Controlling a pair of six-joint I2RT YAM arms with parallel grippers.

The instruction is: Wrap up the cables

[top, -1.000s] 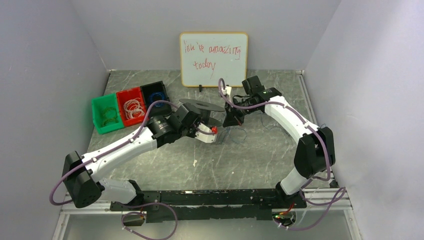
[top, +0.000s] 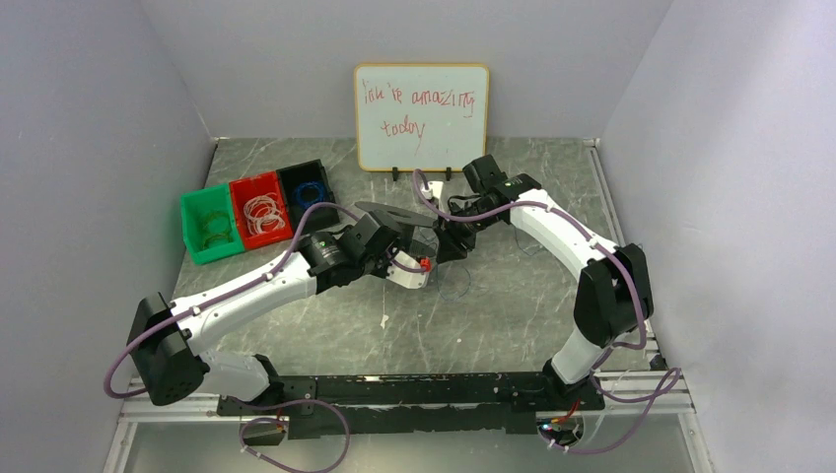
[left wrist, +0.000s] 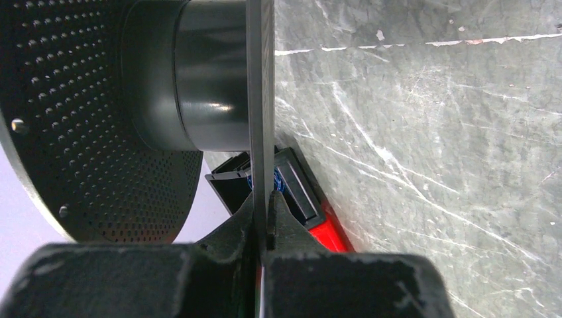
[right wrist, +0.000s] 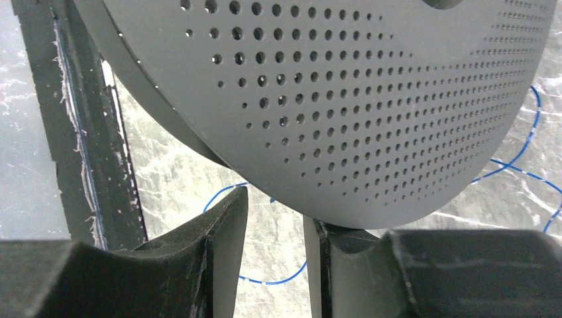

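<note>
A black spool with perforated flanges is held off the table, its smooth drum (left wrist: pixel 212 79) showing in the left wrist view. My left gripper is shut on one flange, seen edge-on between its fingers. Close by the spool's other side, my right gripper stands open, the grey flange rim just above its fingertips. Blue cable on the table below shows between its fingers. A thin blue cable (right wrist: pixel 532 126) lies in loose loops on the table, partly behind the spool. No wound cable is visible on the part of the drum that shows.
Green (top: pixel 194 227), red (top: pixel 245 207) and black (top: pixel 289 187) bins with coiled cables stand at the back left. A whiteboard (top: pixel 422 118) leans at the back. The front of the marble table (top: pixel 375 340) is clear.
My right gripper has moved left toward the spool, and its fingers are now wider apart. The cable loop beneath has shifted left. The left arm and spool have moved slightly.
</note>
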